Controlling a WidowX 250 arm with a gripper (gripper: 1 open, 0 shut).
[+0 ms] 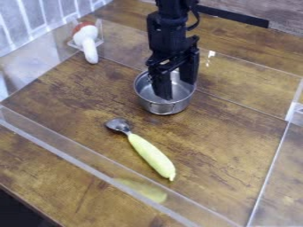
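Note:
My black gripper (169,64) is open over a steel bowl (165,104), its fingertips at the bowl's upper part. Only bare steel shows inside the bowl behind the fingers. A yellow-handled spoon (151,155) lies in front of the bowl on the wooden table (76,160).
A white object with a red-marked top (87,44) stands at the back left. Clear panels edge the table. The wood to the left and right front of the bowl is free.

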